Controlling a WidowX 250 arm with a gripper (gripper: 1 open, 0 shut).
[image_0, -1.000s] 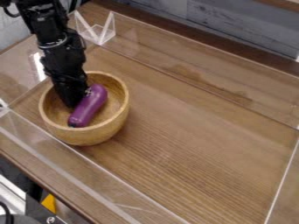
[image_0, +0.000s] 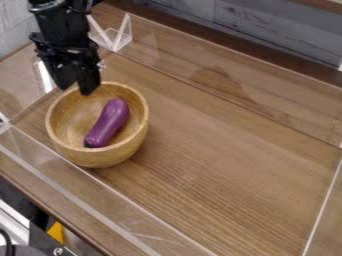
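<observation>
A purple eggplant (image_0: 107, 124) lies in a yellow wooden bowl (image_0: 131, 145) at the left of the wooden table. My black gripper (image_0: 70, 75) is raised above the back left of the bowl, open, with nothing seen between its fingers.
A clear plastic object (image_0: 110, 32) stands at the back, just right of the arm. The middle and right of the table are clear. Dark floor with a small yellow item shows at the lower left edge.
My gripper has risen up and to the left, away from the bowl and the eggplant, which stay in about the same place.
</observation>
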